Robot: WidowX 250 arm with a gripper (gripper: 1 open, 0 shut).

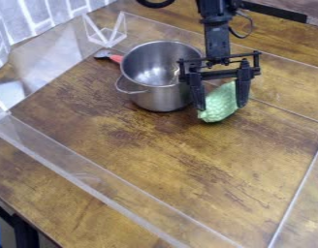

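Observation:
My black gripper (pixel 216 87) hangs over a pale green, textured oblong object (pixel 217 111) that lies on the wooden table (pixel 159 184), just right of a steel pot (pixel 148 82) with wire handles. The fingers straddle the top of the green object; whether they grip it is hard to tell. Behind the pot's left side lies a utensil with a red handle (pixel 113 58).
Clear plastic sheets or panels (pixel 58 165) run along the left of the workspace. The front and right of the table are bare wood.

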